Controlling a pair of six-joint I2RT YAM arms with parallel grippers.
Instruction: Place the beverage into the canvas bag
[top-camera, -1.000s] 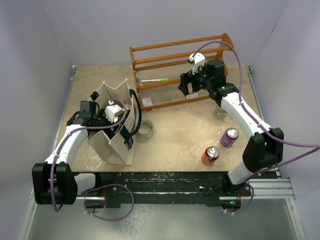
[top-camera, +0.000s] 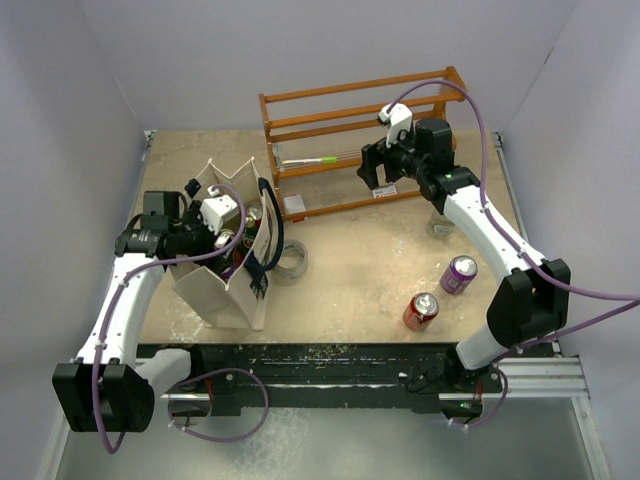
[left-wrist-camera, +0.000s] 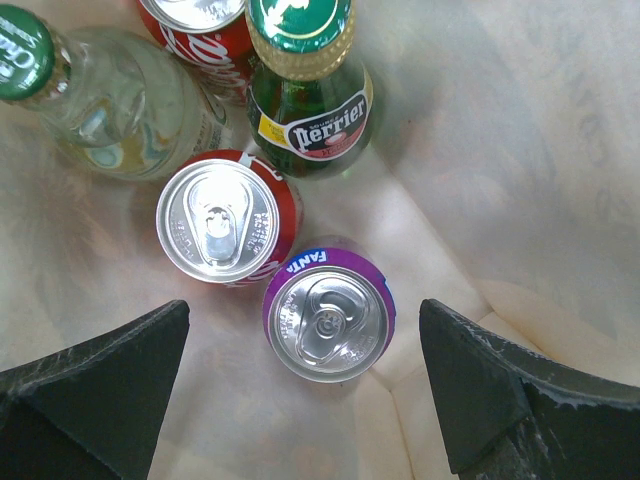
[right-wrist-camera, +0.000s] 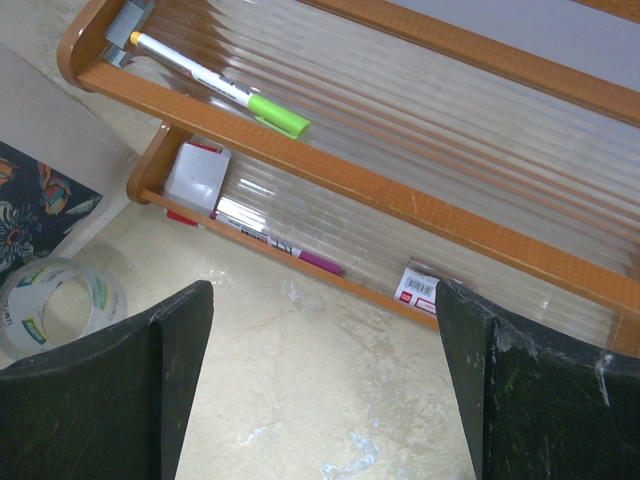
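The canvas bag (top-camera: 213, 304) stands at the left of the table. Inside it, in the left wrist view, are a purple Fanta can (left-wrist-camera: 330, 312), a red can (left-wrist-camera: 222, 220), another red can (left-wrist-camera: 205, 38), a green Perrier bottle (left-wrist-camera: 308, 100) and a clear bottle (left-wrist-camera: 130, 100). Above the Fanta can my left gripper is open, its fingers apart and holding nothing. Out on the table's right side are a second purple can (top-camera: 459, 274) and a red can (top-camera: 420, 311). My right gripper stands open and empty before the rack.
A wooden rack (top-camera: 352, 206) spans the back, holding a green-capped marker (right-wrist-camera: 225, 85) and small boxes. A tape roll (top-camera: 292, 259) lies right of the bag. Partly behind the right arm is a clear object (top-camera: 439, 227). The table's centre is bare.
My left gripper has drawn up and away from the Fanta can, which stays in the bag.
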